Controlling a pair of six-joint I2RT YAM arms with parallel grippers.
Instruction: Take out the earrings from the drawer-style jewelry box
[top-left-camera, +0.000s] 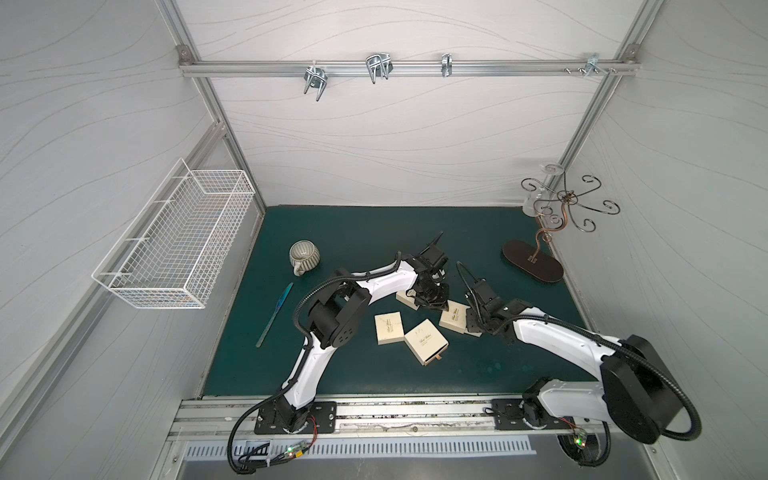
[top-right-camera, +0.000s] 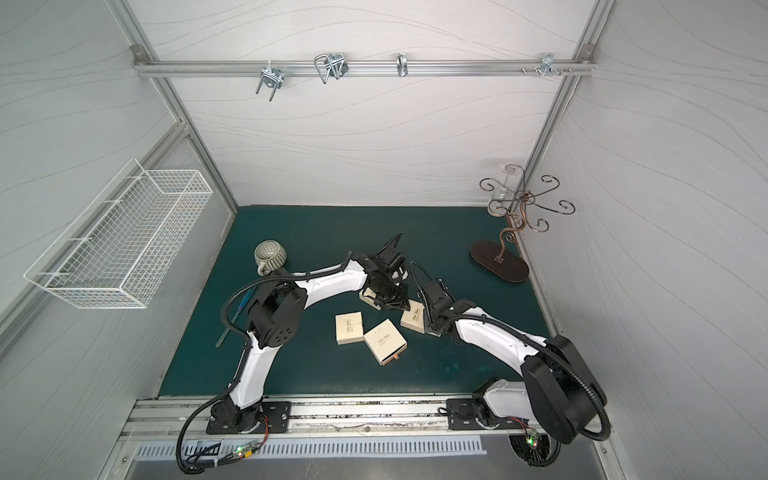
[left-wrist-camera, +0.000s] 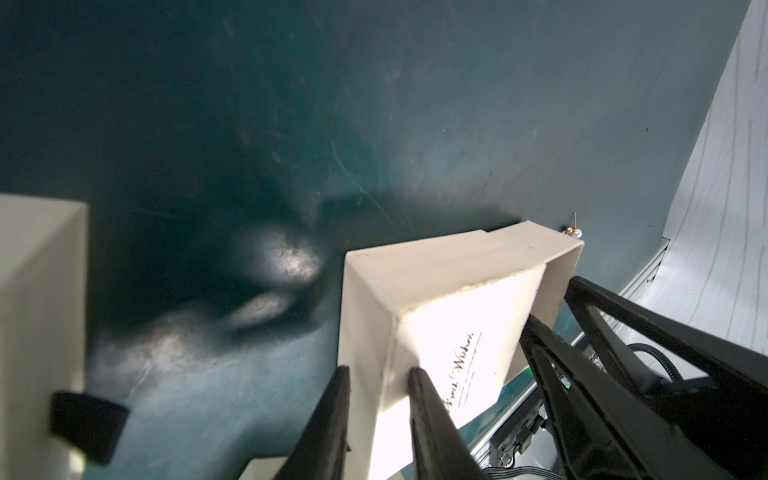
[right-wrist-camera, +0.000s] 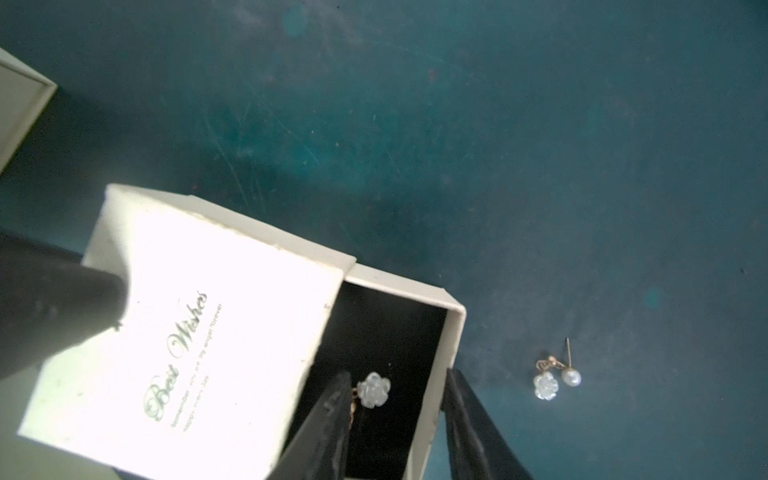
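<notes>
A cream drawer-style box (top-left-camera: 453, 315) reading "Best Wishes" has its drawer (right-wrist-camera: 440, 352) pulled out, showing a white flower earring (right-wrist-camera: 373, 389) on black lining. My left gripper is shut on that box's end. My right gripper is part open over the drawer, its tips either side of the flower earring and near the drawer wall. Outside, on the table, lie a flower earring (right-wrist-camera: 546, 386) and a pearl stud (right-wrist-camera: 570, 376).
Other cream boxes (top-left-camera: 388, 326) (top-left-camera: 425, 341) lie nearby. A mug (top-left-camera: 304, 256) and blue knife (top-left-camera: 274, 314) are at left, a metal stand (top-left-camera: 531, 261) at back right. The back of the mat is clear.
</notes>
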